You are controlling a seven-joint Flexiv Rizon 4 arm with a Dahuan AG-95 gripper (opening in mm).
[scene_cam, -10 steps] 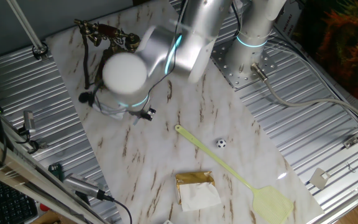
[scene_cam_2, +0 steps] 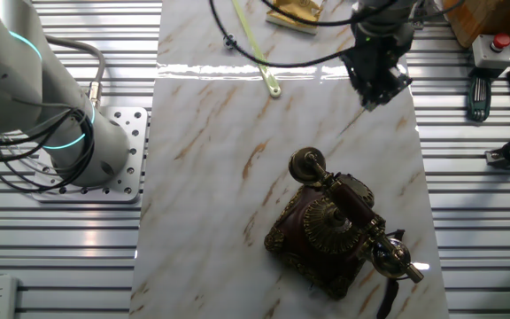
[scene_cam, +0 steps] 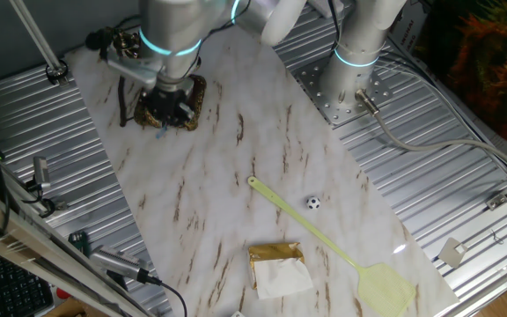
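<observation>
An ornate dark red and gold telephone [scene_cam_2: 330, 230] stands on the marble-patterned board, its handset [scene_cam_2: 352, 206] lying across the top. In exterior view 1 my arm covers much of it, leaving part of its gold-trimmed base [scene_cam: 198, 92] in sight. My gripper [scene_cam: 180, 116] appears in front of that base in this view. Exterior view 2 shows the dark gripper [scene_cam_2: 382, 96] separated from the telephone in the picture, on the side toward the red button box. Its fingers are too dark and small to tell how they stand, and I see no object hanging from them.
A pale green fly swatter [scene_cam: 311, 227] lies across the board. Near its handle sits a small black-and-white ball [scene_cam: 313, 202]. A gold and white packet [scene_cam: 280, 271] rests beside them. Board surface [scene_cam_2: 211, 204] left of the telephone is bare in exterior view 2.
In exterior view 1 my gripper has moved up and slightly left, from bare board to over the telephone's base. The arm now hides more of the handset. Swatter, ball and packet have stayed put.
</observation>
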